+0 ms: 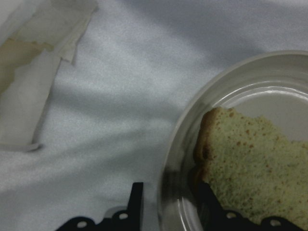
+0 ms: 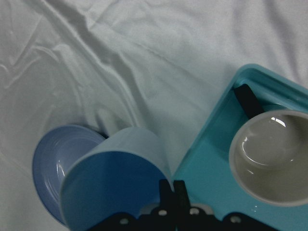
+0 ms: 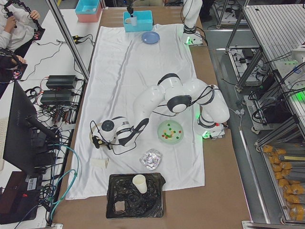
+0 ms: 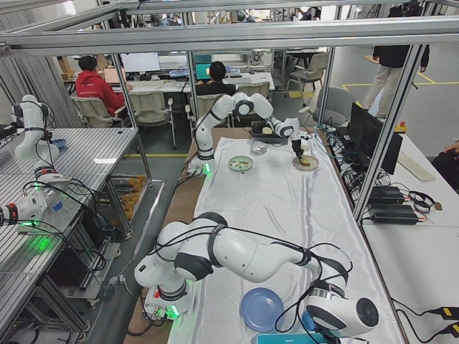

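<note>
My left gripper stands open at the rim of a beige plate (image 1: 245, 65), one finger outside, the other over the slice of bread (image 1: 250, 173) on it; in the camera left view the arm partly hides both. My right gripper is shut on the rim of a blue cup (image 2: 108, 187), held beside a turquoise bin (image 2: 216, 144) containing a light cup or bowl (image 2: 267, 159). A blue plate (image 2: 55, 154) lies beside the bin, partly behind the held cup.
A green plate (image 3: 170, 131) with small coloured pieces, crumpled foil (image 3: 151, 159), a paper wrapper (image 1: 29, 91) and a black-lined tray (image 3: 143, 205) with a white cup (image 3: 140, 184) are near the left arm. The cloth's middle is largely clear.
</note>
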